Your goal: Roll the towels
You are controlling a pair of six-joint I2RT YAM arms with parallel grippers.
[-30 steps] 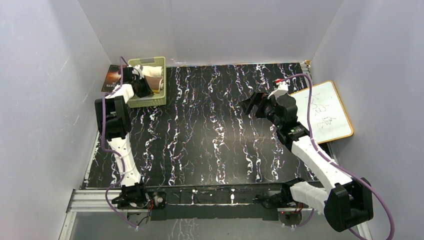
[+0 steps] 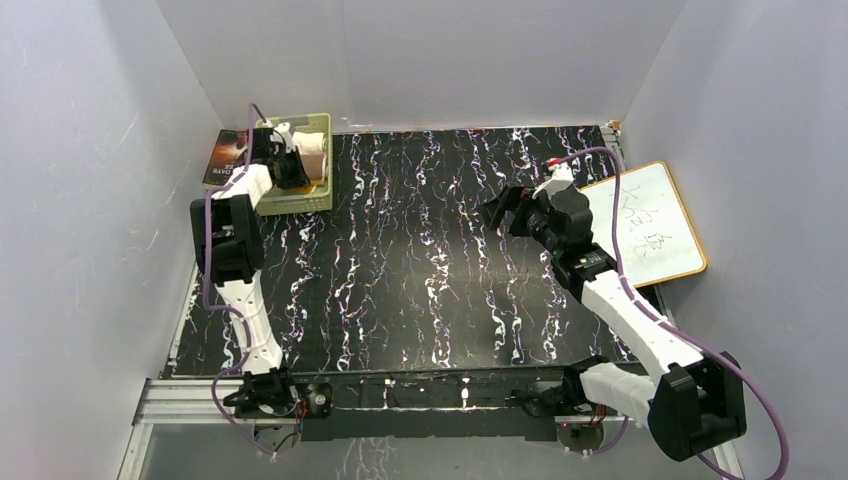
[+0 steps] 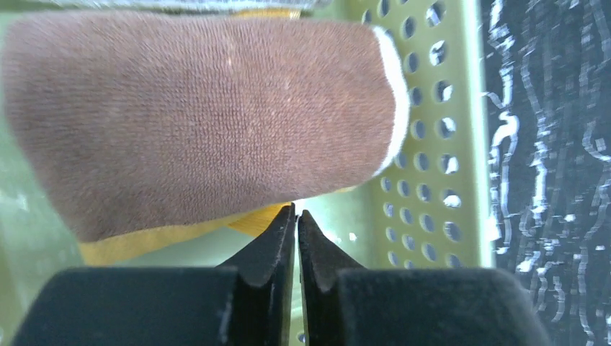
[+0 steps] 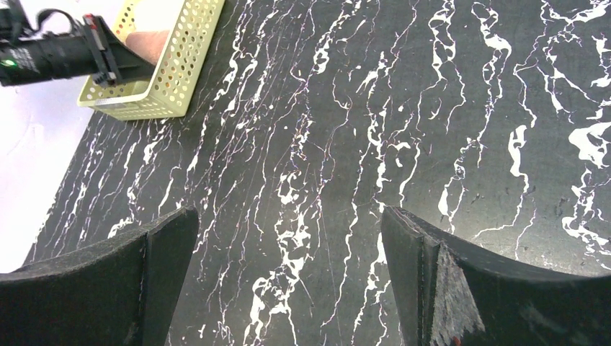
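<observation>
A green perforated basket (image 2: 322,200) at the back left holds towels: a rolled brown one (image 3: 216,108) with a white edge, yellow cloth (image 3: 256,220) beneath it, and a white one (image 2: 306,140) behind. My left gripper is down in the basket at the brown roll's near side, its fingertips almost together by the yellow cloth; whether anything is between them is unclear. My right gripper hangs open over the right part of the table, nothing between its fingers.
A dark book or box (image 2: 222,155) lies left of the basket. A whiteboard (image 2: 650,225) stands on the right. The middle of the black marbled table (image 2: 410,270) is clear. Grey walls enclose the sides and back.
My left gripper has shifted slightly inside the basket. The right arm is unmoved.
</observation>
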